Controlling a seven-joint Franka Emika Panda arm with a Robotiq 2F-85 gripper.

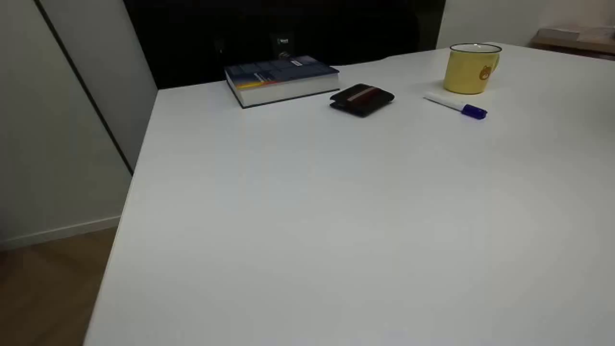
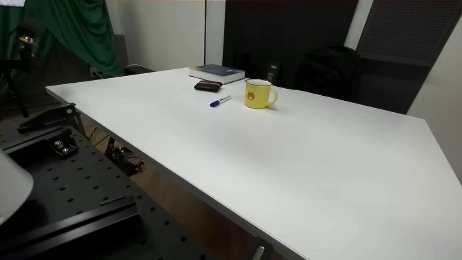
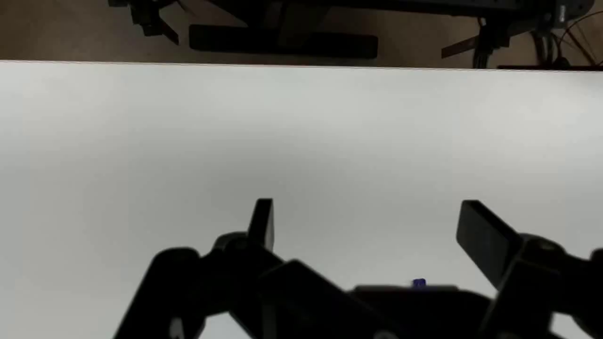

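Observation:
My gripper shows only in the wrist view, open above the white table, with nothing between its widely parted fingers. Just past its dark body peeks the blue cap of the marker (image 3: 419, 282); the rest of the pen is hidden there. In exterior view 1 the whole marker (image 1: 455, 105), white with a blue cap, lies in front of a yellow mug (image 1: 471, 70) with a bear print. A dark folded wallet (image 1: 369, 103) with a striped band rests left of the marker. Behind it, at the table's back edge, lies a thick blue book (image 1: 282, 80).
Most of the white table (image 2: 312, 164) is bare, its front and right areas above all. A black perforated bench (image 2: 86, 182) stands beyond its near edge, across a gap showing floor. A dark backpack (image 2: 329, 69) is behind the table.

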